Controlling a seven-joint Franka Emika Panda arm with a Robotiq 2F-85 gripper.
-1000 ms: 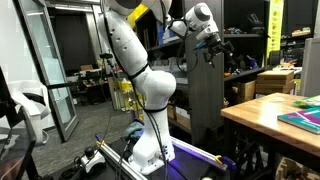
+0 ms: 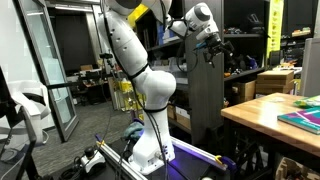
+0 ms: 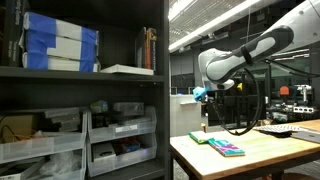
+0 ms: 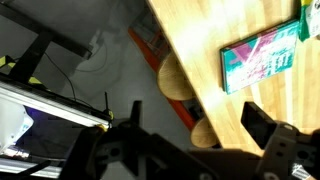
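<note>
My gripper stands open, its two black fingers wide apart at the bottom of the wrist view with nothing between them. In exterior view 1 the arm's gripper end (image 2: pixel 217 50) is high up in front of the shelving, well above the table. A flat teal and pink box (image 4: pixel 259 57) lies on the wooden table, ahead and to the right in the wrist view. Beside it is a green packet (image 4: pixel 312 18), cut off by the frame edge. In exterior view 2 both the teal and pink box (image 3: pixel 225 147) and the green packet (image 3: pixel 199 137) lie flat near the table's corner.
The wooden table (image 2: pixel 256 106) has bare room around the box. Round wooden stool tops (image 4: pixel 174 78) sit by its edge. Shelves with clear bins (image 3: pixel 123 158) and a blue-white box (image 3: pixel 62 47) stand opposite. A keyboard-like item (image 3: pixel 280 129) lies farther along the table.
</note>
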